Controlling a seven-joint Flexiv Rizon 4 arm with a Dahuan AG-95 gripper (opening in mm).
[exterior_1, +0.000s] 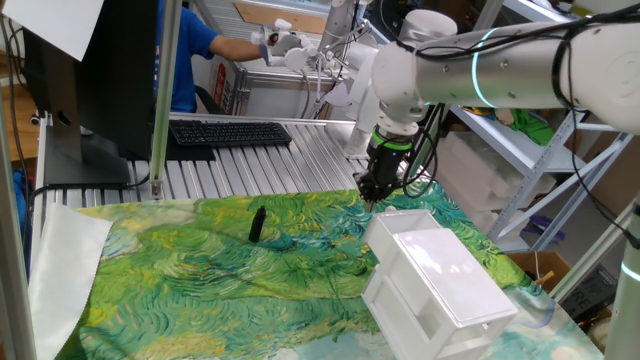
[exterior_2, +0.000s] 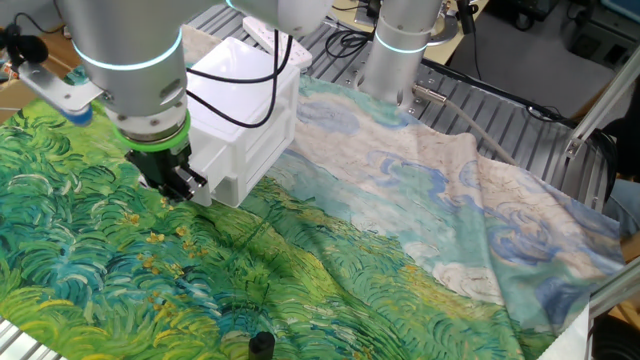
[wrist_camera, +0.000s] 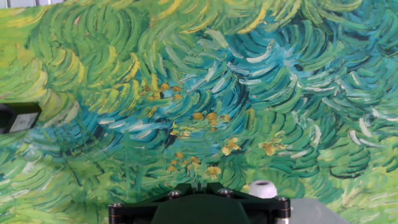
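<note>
My gripper (exterior_1: 369, 203) hangs above the patterned cloth, just beyond the pulled-out drawer of a white drawer unit (exterior_1: 455, 275). In the wrist view its two fingertips (wrist_camera: 182, 188) meet at the bottom centre, and nothing shows between them. A round white knob (wrist_camera: 263, 189) appears to the right of the fingers, with part of a white surface beside it. From the other side, the gripper (exterior_2: 190, 188) is close to the drawer front (exterior_2: 212, 172); whether they touch cannot be told. A black cylinder (exterior_1: 258, 225) stands upright on the cloth, well apart from the gripper.
The green painted cloth (exterior_1: 200, 280) is mostly bare left of the drawer unit. Behind it lie a keyboard (exterior_1: 230, 133) and a monitor (exterior_1: 85, 100). A second arm's base (exterior_2: 393, 70) stands behind the cloth. A person's arm reaches in at the back.
</note>
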